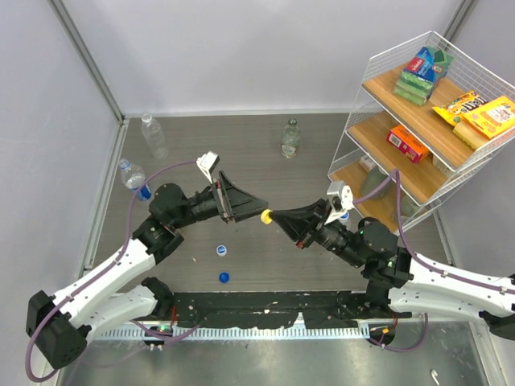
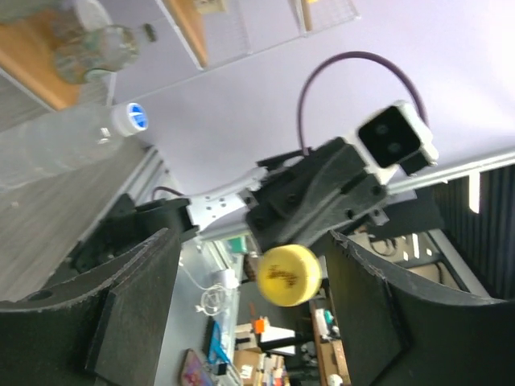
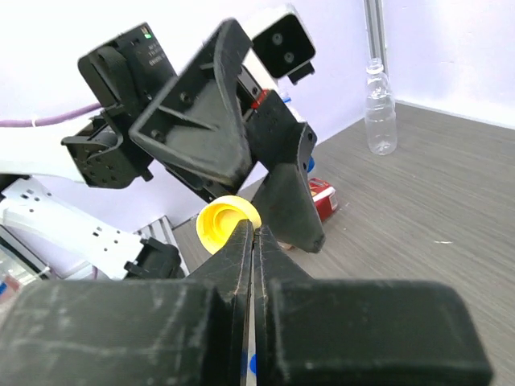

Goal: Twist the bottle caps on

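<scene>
My right gripper point(image 1: 273, 216) is shut on a yellow cap point(image 3: 228, 220), raised at the centre. My left gripper point(image 1: 251, 207) is open and faces it, the cap lying just beyond its fingers in the left wrist view point(image 2: 287, 274). A white cap point(image 1: 221, 250) and a blue cap point(image 1: 224, 277) lie on the table. Clear bottles stand at the back left point(image 1: 154, 137), the left point(image 1: 131, 175) and the back middle point(image 1: 290, 137); another, mostly hidden in the top view, shows in the left wrist view point(image 2: 63, 146).
A wire rack with wooden shelves point(image 1: 374, 137) holding snack packets and boxes stands on the right. A red-labelled item point(image 3: 325, 202) is partly hidden behind my left gripper. The back middle of the table point(image 1: 221, 141) is mostly clear.
</scene>
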